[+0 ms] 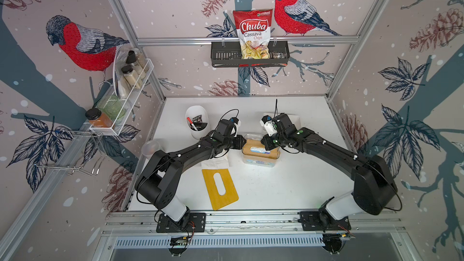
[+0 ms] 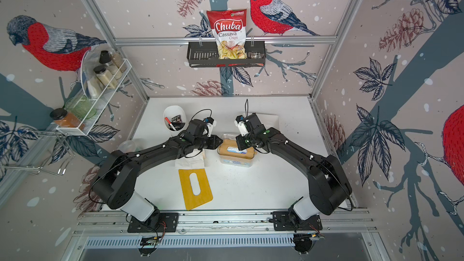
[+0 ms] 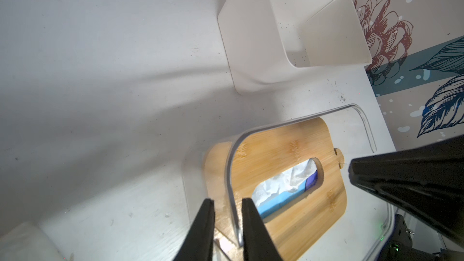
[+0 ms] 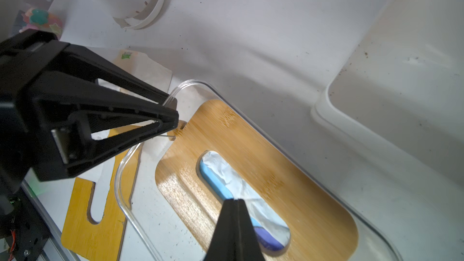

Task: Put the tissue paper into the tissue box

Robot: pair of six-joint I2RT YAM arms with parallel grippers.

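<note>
The tissue box (image 1: pixel 257 159) is a clear container with a bamboo lid (image 4: pixel 304 207) inside; white tissue (image 3: pixel 285 181) and blue packaging show through the lid's slot. My left gripper straddles the container's clear end wall, fingers a little apart; whether it grips the wall is hard to tell. My right gripper is shut above the lid near the slot, nothing visible between its fingers.
A white bin (image 3: pixel 251 53) stands behind the box. A white round holder (image 1: pixel 196 108) with utensils is at back left. A yellow board (image 1: pixel 229 193) lies at front left. The front right table is clear.
</note>
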